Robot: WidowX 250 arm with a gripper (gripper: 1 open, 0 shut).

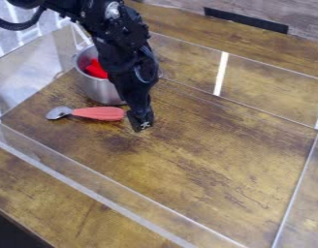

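Note:
My black gripper [139, 118] hangs low over the wooden table, its fingertips just right of a pizza cutter [94, 112] with a red handle and metal wheel, lying flat. Nothing shows between the fingers, which look open. Behind the arm, at the upper left, a steel pot [90, 81] holds something red [94, 66]; the arm hides much of it.
A clear-walled enclosure [295, 194] borders the wooden surface [213, 165]. The middle and right of the surface are free.

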